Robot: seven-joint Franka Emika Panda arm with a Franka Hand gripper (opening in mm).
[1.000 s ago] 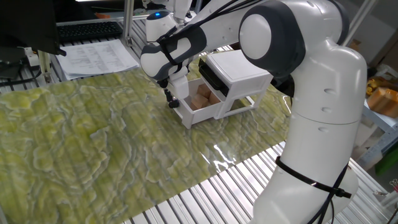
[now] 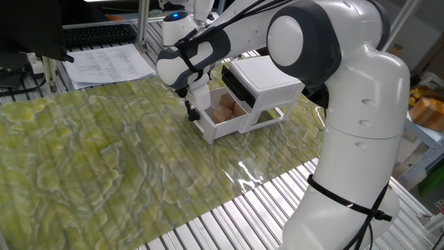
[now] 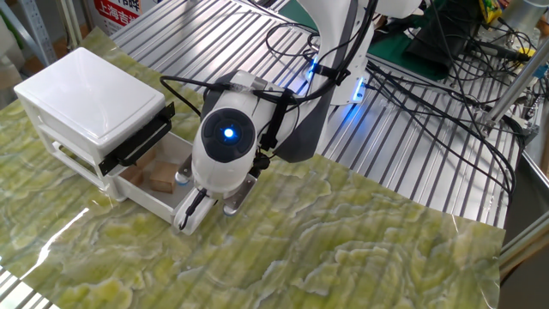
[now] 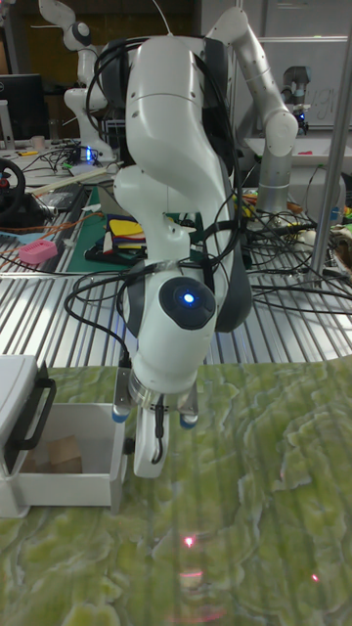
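A white drawer unit (image 2: 267,73) stands on the green marbled sheet, its lower drawer (image 3: 141,199) pulled out. Several brown wooden blocks (image 2: 223,112) lie inside that drawer. My gripper (image 4: 154,420) points down at the drawer's outer end, close to its front panel. From above, the arm's wrist (image 3: 225,159) covers part of the drawer front and most of the gripper. Whether the fingers touch the drawer, and how far apart they stand, cannot be made out. A black handle (image 3: 137,142) sits on the closed upper drawer.
The green marbled sheet (image 2: 90,167) is bare around the drawer unit, with wide free room beyond the drawer front. Papers (image 2: 107,66) and a keyboard (image 2: 100,33) lie past the sheet. Loose black cables (image 3: 463,129) spread across the slatted table near the arm's base.
The dark part at the gripper's lower end has shifted very slightly upward in exterior view 1. Drawer and blocks look unmoved.
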